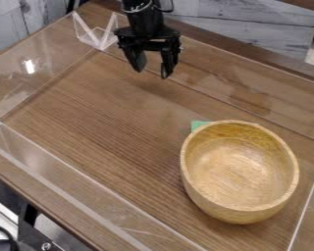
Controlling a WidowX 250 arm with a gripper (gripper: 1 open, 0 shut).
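Note:
My black gripper (153,61) hangs at the back centre of the wooden table (94,127), its fingers pointing down and apart, with nothing visible between them. A large beige bowl (238,169) sits at the front right. A small green item (198,125) lies just behind the bowl's left rim, partly hidden by it.
The middle and left of the table are clear. A pale marbled panel (251,29) runs behind the back edge. A clear, angular object stands at the back left, beside the arm.

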